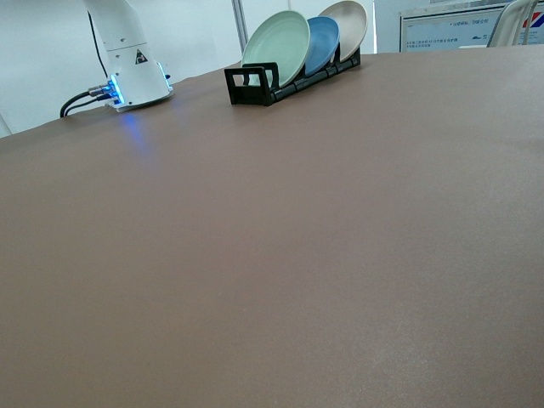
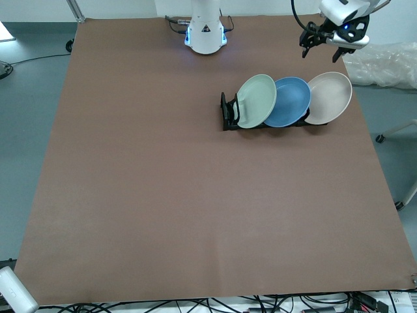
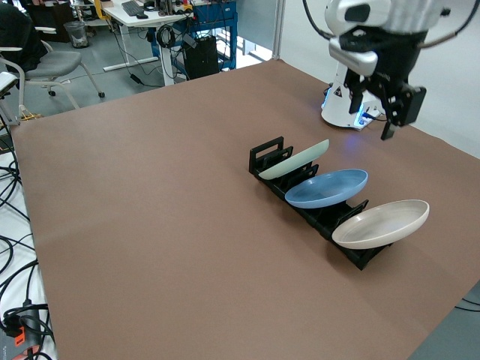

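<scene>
A black rack (image 2: 229, 112) holds three plates: pale green (image 2: 255, 101), blue (image 2: 288, 102) and cream (image 2: 329, 98). In the right camera view the same plates lean in the rack (image 3: 270, 150). My gripper (image 2: 319, 56) is raised at the upper right of the left camera view, above and behind the cream plate; its two fingers stand apart with nothing seen between them. The top camera view does not show the gripper, only the rack with the plates on the far side of the table.
The brown tabletop (image 2: 195, 195) is clear in front of and left of the rack. The white robot base (image 2: 205, 36) with its cables stands at the back edge. Cables lie along the near edge, off the tabletop.
</scene>
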